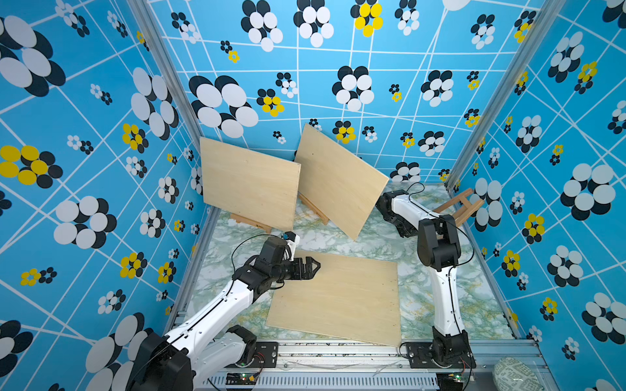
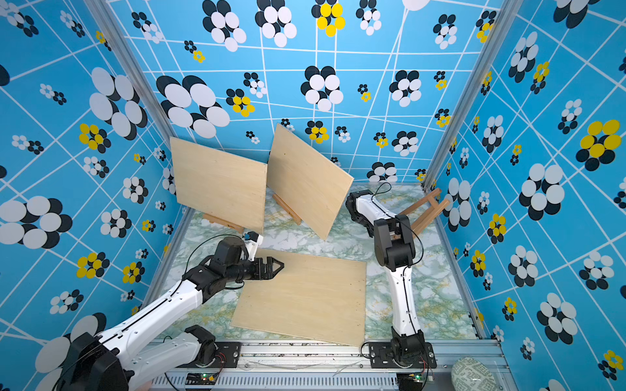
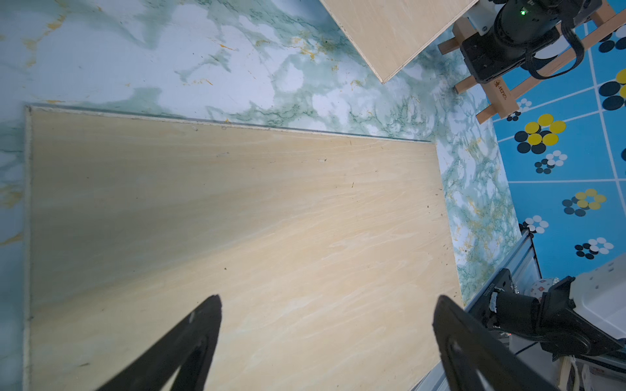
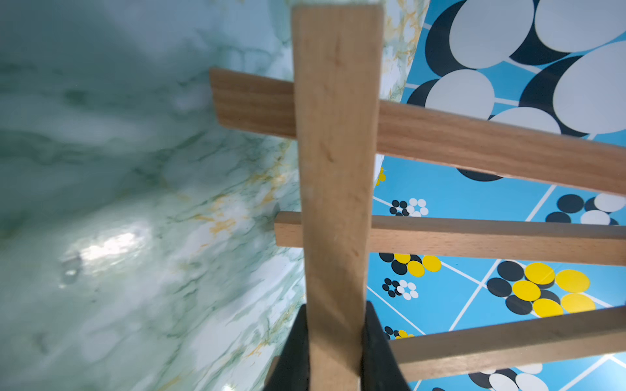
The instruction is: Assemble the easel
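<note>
A wooden easel frame (image 1: pixel 461 207) stands tilted at the back right, mostly behind the right arm in the top views. My right gripper is shut on a wooden bar (image 4: pixel 335 163) of it; in the right wrist view three crossing bars lie behind that bar. My left gripper (image 1: pixel 310 267) is open above a flat plywood board (image 1: pixel 339 299) on the front of the floor, with nothing between its fingers in the left wrist view (image 3: pixel 329 332).
Two upright plywood panels, a left one (image 1: pixel 247 179) and a middle one (image 1: pixel 339 182), stand at the back on wooden supports. The middle one's right edge is near my right arm. Bare marble floor (image 1: pixel 424 299) shows right of the flat board.
</note>
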